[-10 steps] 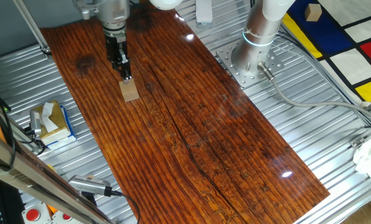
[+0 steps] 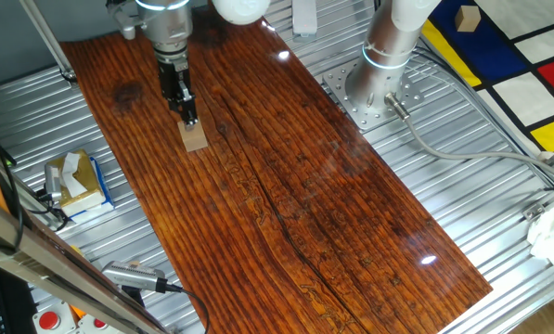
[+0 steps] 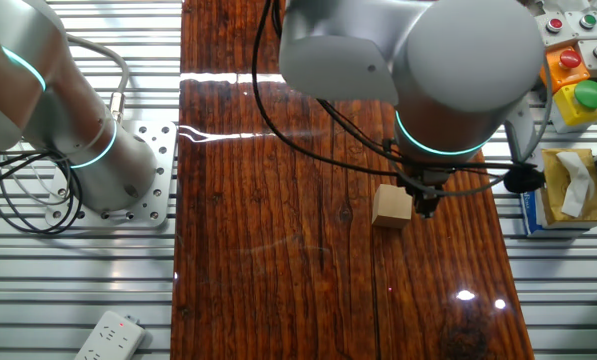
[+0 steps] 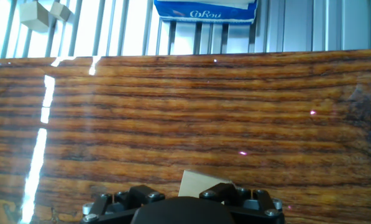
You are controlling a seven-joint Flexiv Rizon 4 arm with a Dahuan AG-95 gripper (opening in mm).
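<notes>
A pale wooden block rests on the brown wooden board, towards its upper left in exterior view 1. My gripper points down right at the block's upper end in that view. In exterior view 2 the block shows beside the dark gripper tip, under the arm. From the wrist, the gripper looks open, its two black fingers apart. The block pokes out beyond them, partly covered by the right finger and the dark housing.
A blue and gold tissue box stands off the board's left edge. My arm's base is bolted beyond the right edge. Black cables hang over the board in exterior view 2. Most of the board is bare.
My gripper has shifted very slightly, its tip now a little lower over the block in exterior view 1. The block has not visibly moved.
</notes>
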